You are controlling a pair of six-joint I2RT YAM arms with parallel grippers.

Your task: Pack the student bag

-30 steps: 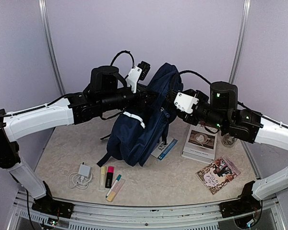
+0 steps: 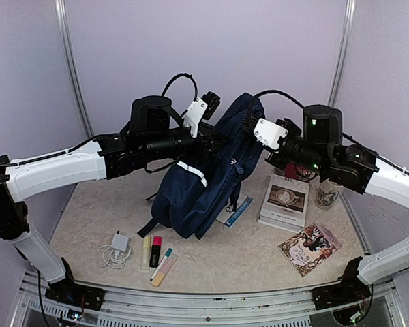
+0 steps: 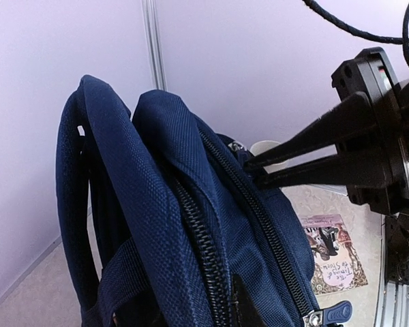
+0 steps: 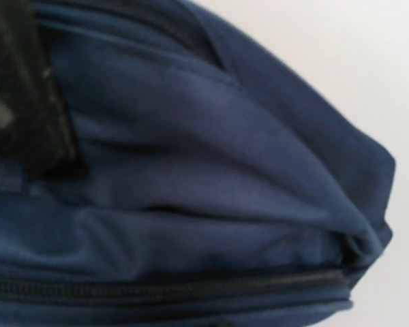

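The navy backpack (image 2: 198, 197) is held tilted up at the centre, its lower part near the table. My left gripper (image 2: 217, 142) is shut on its upper part; in the left wrist view the zippers (image 3: 201, 245) and strap fill the middle. My right gripper is at the bag's right side, fingers part open, tips against the fabric near a zipper pull. In the right wrist view a dark finger (image 4: 37, 116) lies over the blue fabric.
On the table (image 2: 95, 204) are a white charger (image 2: 120, 242), several highlighters (image 2: 155, 251), a blue-edged item (image 2: 237, 212), a white book box (image 2: 276, 218), a booklet (image 2: 309, 249) and a cup (image 2: 327, 196). The left rear table area is clear.
The right gripper has moved slightly up and to the right along the bag. The bag and left gripper have shifted a little to the right.
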